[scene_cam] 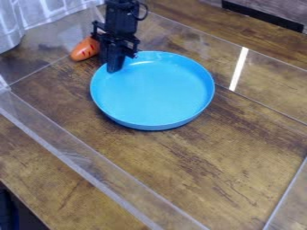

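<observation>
A blue round plate (pixel 153 92) lies on the wooden table, its raised rim facing up. At its upper left rim stands the dark gripper (pixel 115 56), coming down from the top of the view, its tips at or just over the rim. Whether the fingers are closed on the rim is too small to tell. An orange carrot-like object (pixel 83 50) lies just left of the gripper, behind the plate.
The wooden table (pixel 204 180) is clear to the right and front of the plate. Translucent sheeting (pixel 21 22) is at the upper left, and clear strips run along the left and right.
</observation>
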